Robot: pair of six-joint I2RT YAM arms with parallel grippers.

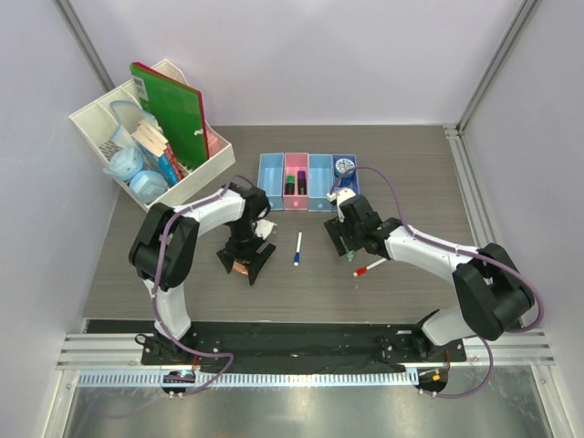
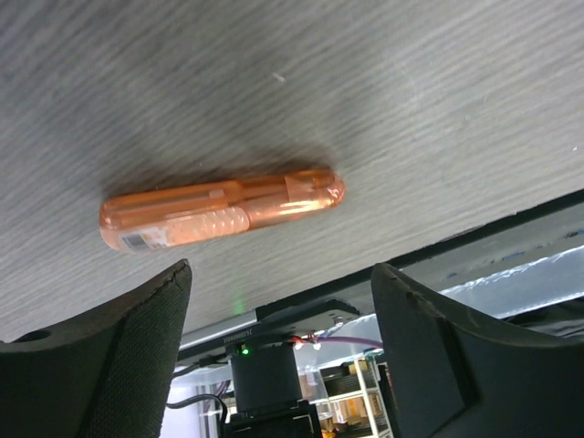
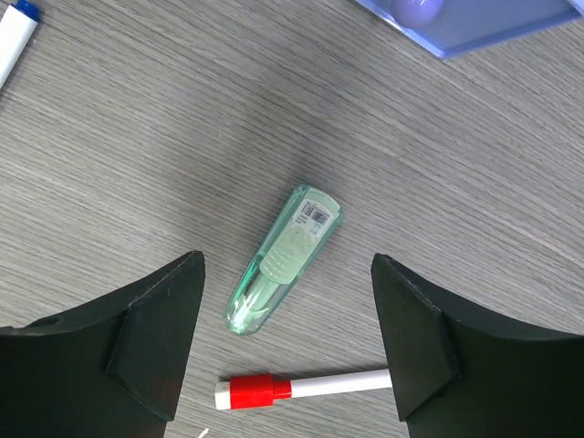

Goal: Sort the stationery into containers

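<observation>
An orange translucent barrel-shaped stationery piece (image 2: 219, 210) lies on the table under my left gripper, which is open above it, nothing between its fingers. A similar green piece (image 3: 283, 260) with a barcode lies below my open right gripper. A red-capped white marker (image 3: 338, 385) lies beside it, and a blue-capped marker (image 1: 297, 248) lies in the middle between the arms. A row of blue and pink bins (image 1: 271, 182) stands at the back; the pink one holds a green and a dark item.
A white caddy (image 1: 96, 128) with a green board, books and light-blue containers stands at the back left. The table's front edge shows below the orange piece in the left wrist view. Bare table lies at the back right.
</observation>
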